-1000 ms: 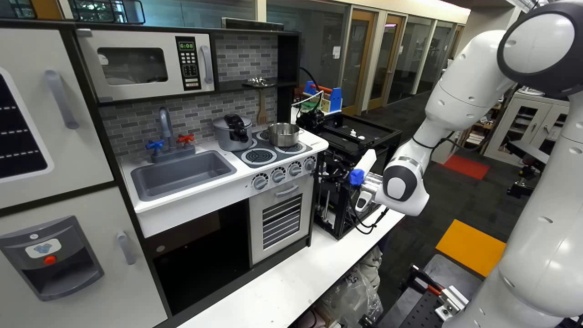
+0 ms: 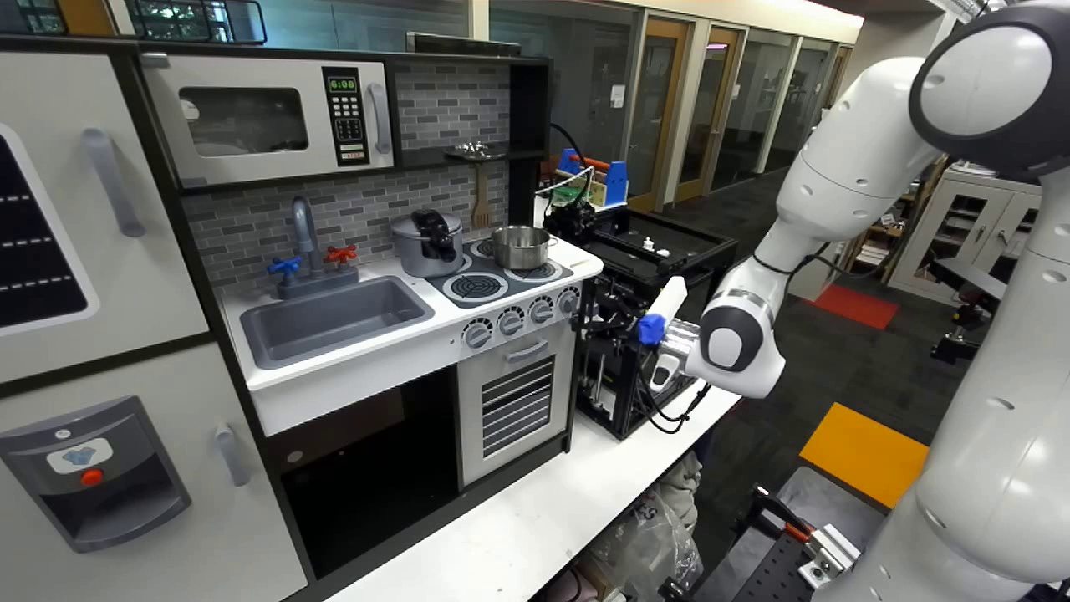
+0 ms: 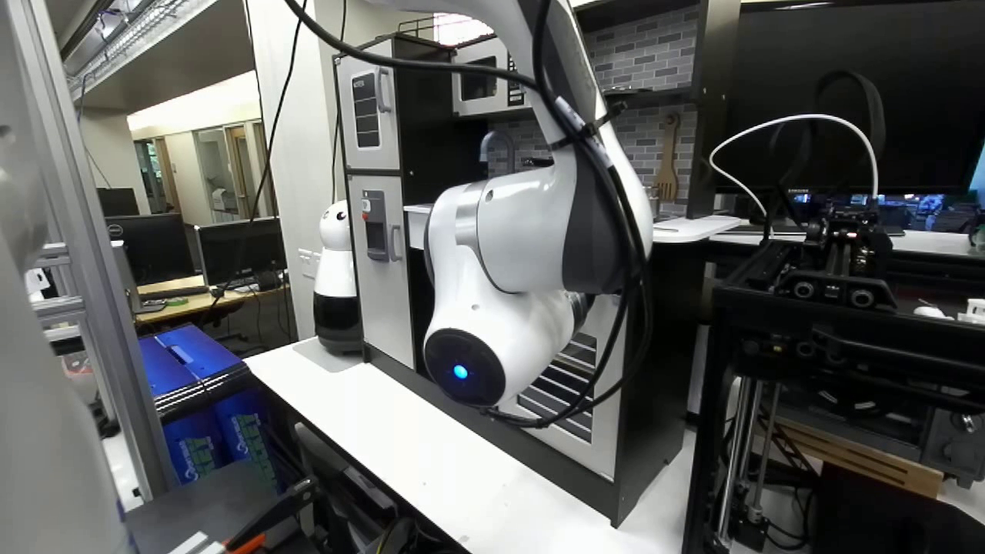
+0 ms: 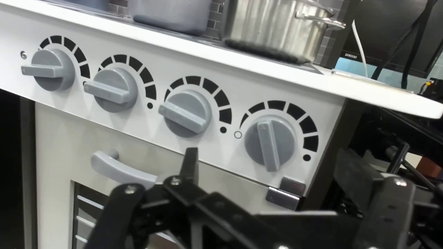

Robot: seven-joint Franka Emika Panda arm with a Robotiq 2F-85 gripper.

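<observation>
In the wrist view my gripper is open, its dark fingers (image 4: 190,166) spread wide below the stove's row of control knobs. The rightmost knob (image 4: 270,143) appears between and beyond the fingertips, its bar close to upright in that view. The other knobs, such as the one just left of it (image 4: 185,113), have their bars lying nearly level, tilted down to the right. Nothing is held. The arm's hand is to the right of the toy stove in exterior view 1, where the fingers blend into dark equipment. In exterior view 2 the arm hides the gripper.
On the stove top stand a steel pot (image 2: 522,247) and a grey lidded pot (image 2: 428,244). Below the knobs is the oven handle (image 2: 527,351). A black-framed machine (image 2: 642,246) stands close on the right. The white table front (image 2: 481,547) is clear.
The hand has shifted very slightly down and to the left in exterior view 1. The stove and pots look the same.
</observation>
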